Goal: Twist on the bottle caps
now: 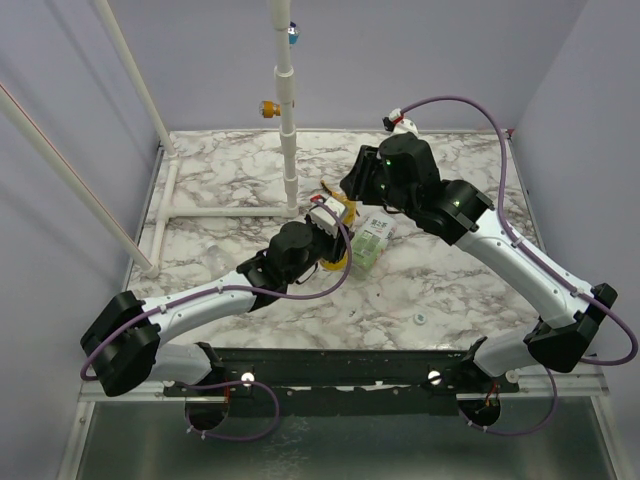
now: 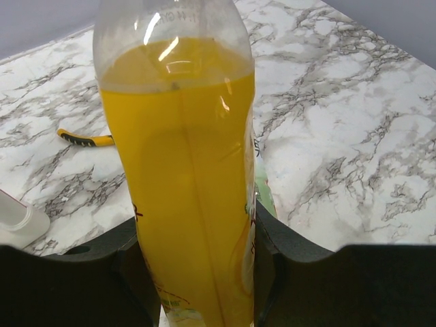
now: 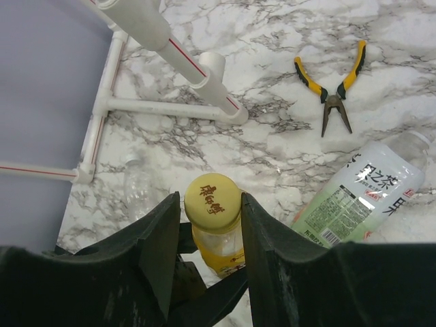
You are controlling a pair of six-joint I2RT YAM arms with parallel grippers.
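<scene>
My left gripper (image 1: 332,240) is shut on an upright bottle of orange drink (image 2: 180,184), which fills the left wrist view. A yellow cap (image 3: 212,201) sits atop it in the right wrist view, between the fingertips of my right gripper, which is part open around it; whether they touch it is hard to tell. A second bottle with a green and white label (image 3: 347,197) lies on its side beside them. A clear bottle (image 3: 139,187) lies further left.
Yellow-handled pliers (image 3: 330,99) lie behind the bottles. A white pipe frame (image 1: 230,211) stands at the back left. A small pale round piece (image 1: 420,318) rests on the marble table, whose right part (image 1: 480,290) is mostly clear.
</scene>
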